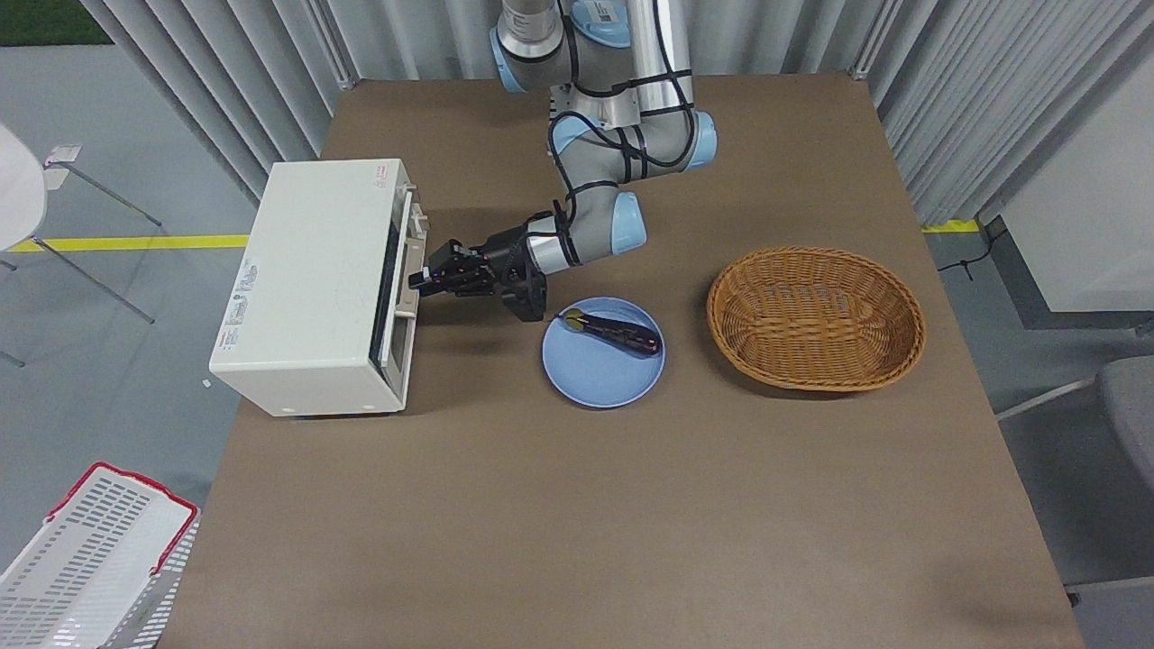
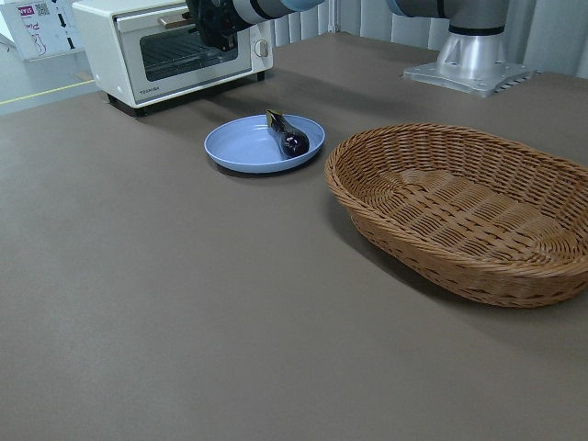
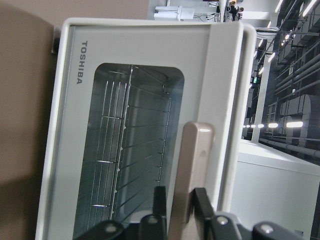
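Observation:
A white Toshiba toaster oven [image 1: 305, 283] stands at the table's left with its glass door [image 3: 125, 150] slightly ajar at the top, as far as the wrist view shows. My gripper is at the door's handle [image 3: 195, 150], one black finger on either side of it in the wrist view; whether it grips firmly is hard to tell. An eggplant [image 1: 622, 335] lies on a blue plate [image 1: 595, 384], below and right of my gripper in the front view.
An empty wicker basket [image 1: 817, 319] sits at the right of the table [image 1: 606, 519]. The near part of the table is clear. The arm's base stands at the back.

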